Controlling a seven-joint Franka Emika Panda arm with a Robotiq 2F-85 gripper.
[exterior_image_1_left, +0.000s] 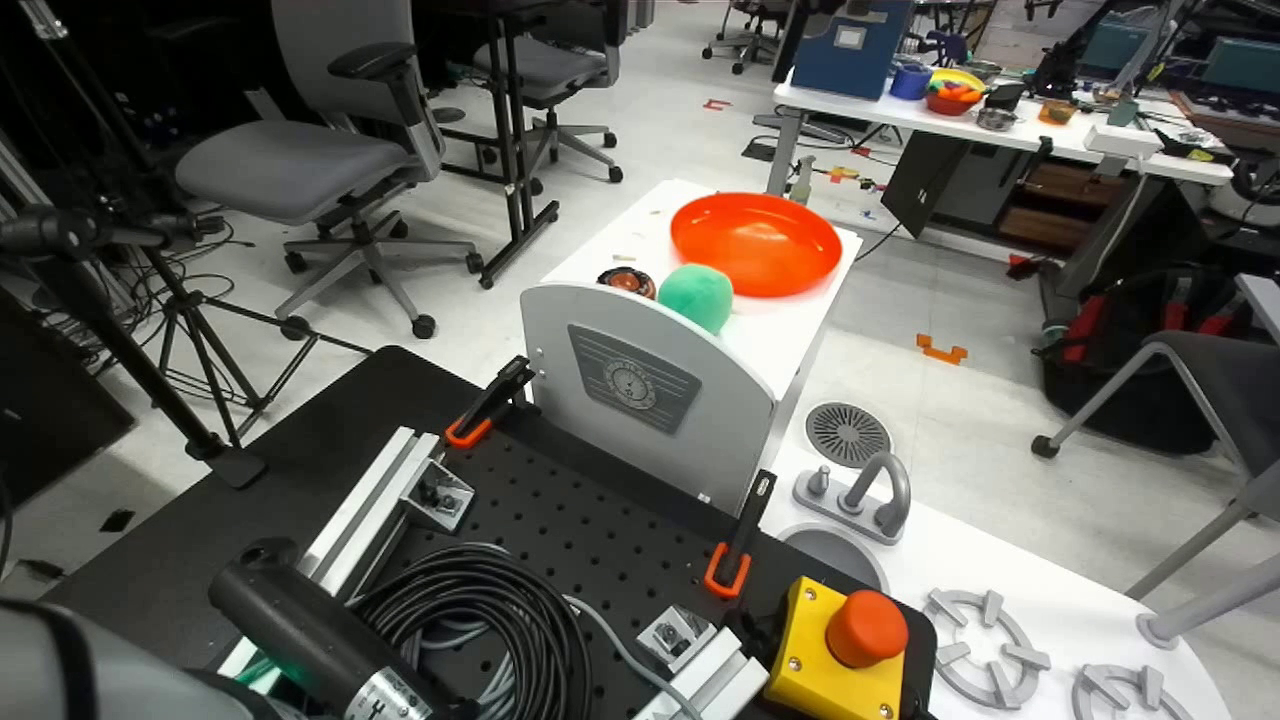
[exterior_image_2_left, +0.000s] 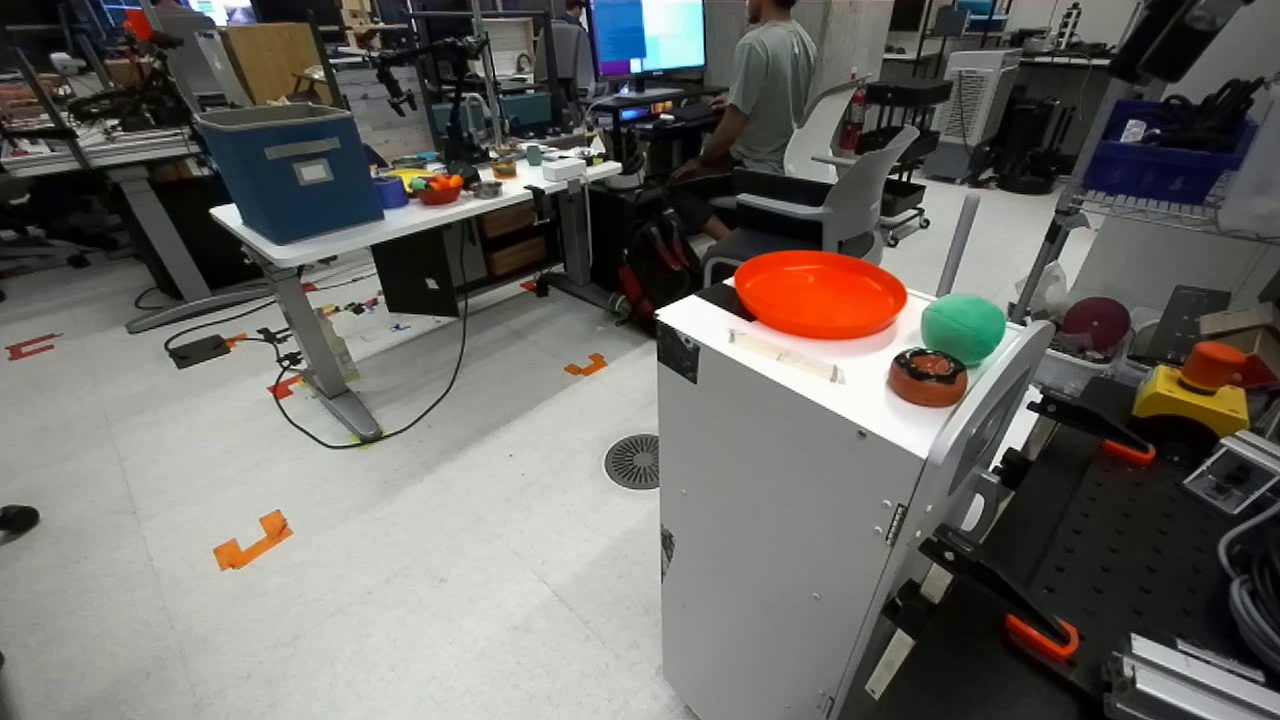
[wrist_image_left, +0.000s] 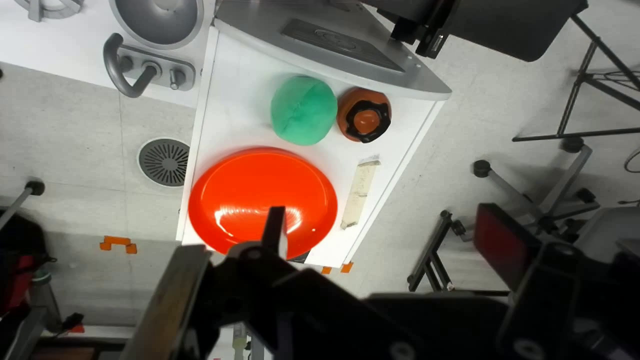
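On the white stand (wrist_image_left: 240, 72) in the wrist view lie an orange-red oval plate (wrist_image_left: 258, 174), a soft green ball (wrist_image_left: 304, 111) and a brown round object with a black top (wrist_image_left: 366, 117). The ball and the brown object sit side by side near the grey back panel; the plate is at the opposite end and looks empty. My gripper is open above the stand, its fingers (wrist_image_left: 507, 246) wide apart with nothing seen between them. From this angle one finger covers part of the plate's edge.
A grey upright panel (exterior_image_1_left: 648, 384) borders the stand beside the black perforated table (exterior_image_1_left: 588, 504). Clamps, coiled cable (exterior_image_1_left: 480, 612) and a yellow box with a red button (exterior_image_1_left: 840, 648) are on that table. A sink faucet (exterior_image_1_left: 864, 498) rises nearby.
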